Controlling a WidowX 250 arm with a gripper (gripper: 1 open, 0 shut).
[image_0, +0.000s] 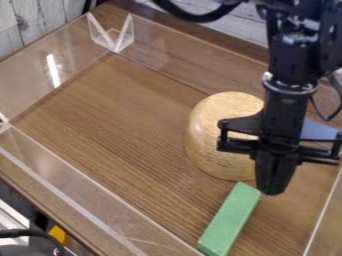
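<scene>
The dark robot gripper (273, 166) is shut, hanging over the wooden floor of the tray (107, 120) on the right side, with nothing visible between its fingers. Just below and left of it lies a green rectangular block (230, 222). A round tan object (214, 124) sits behind the gripper, partly hidden by it.
Clear walls (32, 70) edge the wooden area on the left and front. The left and middle of the floor are bare. A clear angular piece (112, 34) is at the back left.
</scene>
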